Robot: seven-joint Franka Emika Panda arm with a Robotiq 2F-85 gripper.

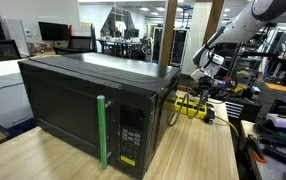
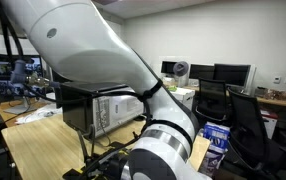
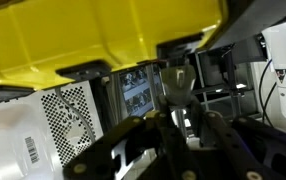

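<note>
A yellow case with black fittings (image 1: 190, 107) rests on the table's far end, past the microwave, in exterior view 1. The white arm reaches to it from behind, and my gripper (image 1: 203, 93) is low against its far side. Across the top of the wrist view runs the case's yellow edge (image 3: 113, 35), with black tabs along it. My gripper comes up from below, its shiny grey fingertips together at one black tab (image 3: 181, 47). The fingers look shut on that tab; the exact contact is partly hidden.
A large black microwave (image 1: 93, 105) takes up the near part of the table, left of the case. The wooden tabletop (image 1: 198, 155) is otherwise bare in front. A dark cable (image 1: 230, 124) lies near the table's right edge. Chairs and desks stand behind.
</note>
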